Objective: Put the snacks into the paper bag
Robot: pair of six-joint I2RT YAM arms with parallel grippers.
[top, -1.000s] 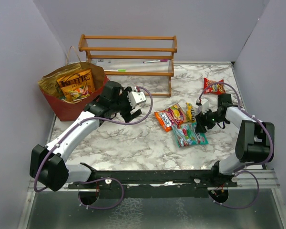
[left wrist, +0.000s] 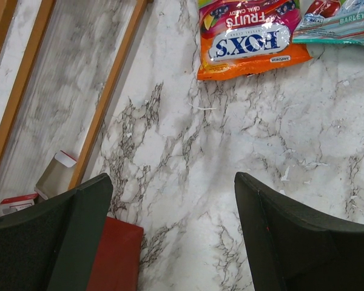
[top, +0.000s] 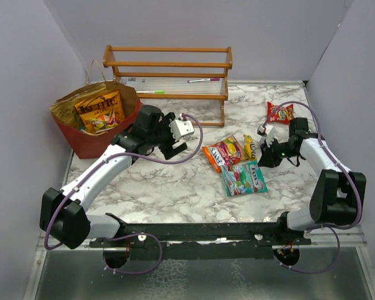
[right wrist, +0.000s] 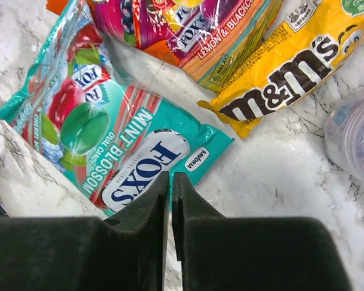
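Note:
A red-brown paper bag point(top: 81, 140) stands at the left with an orange snack pack point(top: 100, 112) inside. On the marble table lie the teal Fox's mint bag point(top: 244, 179), the orange Fox's fruits bag point(top: 222, 152) and the yellow M&M's pack point(top: 250, 147). A red snack pack point(top: 280, 113) rests farther back. My right gripper is at the teal bag's labelled end, a narrow gap showing between its nearly closed fingers; no grip on the bag is visible. My left gripper point(top: 182, 139) is open and empty, left of the snacks.
A wooden rack point(top: 169, 72) stands at the back, right of the paper bag. In the right wrist view a clear round tub point(right wrist: 358, 139) sits beside the M&M's pack. The front left of the table point(top: 159, 194) is bare.
The teal bag has shifted slightly left and turned. My right arm has now drawn a little to the right. The left arm looks still.

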